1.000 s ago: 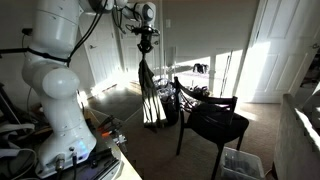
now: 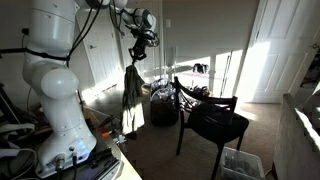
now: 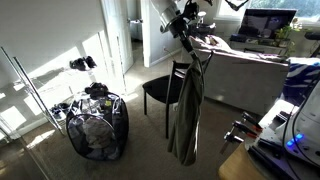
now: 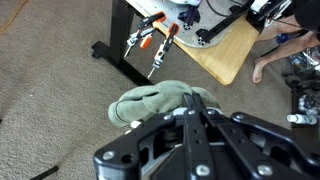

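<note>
A long grey-green cloth [image 3: 188, 120] hangs from my gripper [image 2: 132, 65], which is shut on its top end. In exterior view 1 the cloth [image 2: 133, 103] looks dark and drops in narrow folds, left of the black chair. From the wrist view, the cloth [image 4: 150, 102] spreads out below the gripper; the fingertips hide the pinched part.
Behind the cloth stands a dark mesh hamper [image 3: 97, 130] with light contents. The black chair [image 2: 212, 125] occupies the middle of the carpet, and a clear bin [image 2: 243, 165] lies right of it. A wooden tabletop [image 4: 223, 50] supports the robot base.
In exterior view 1 my gripper has moved left and down, carrying the cloth with it. The cloth's lower end has swung left, away from the hamper. The chair has stayed put.
</note>
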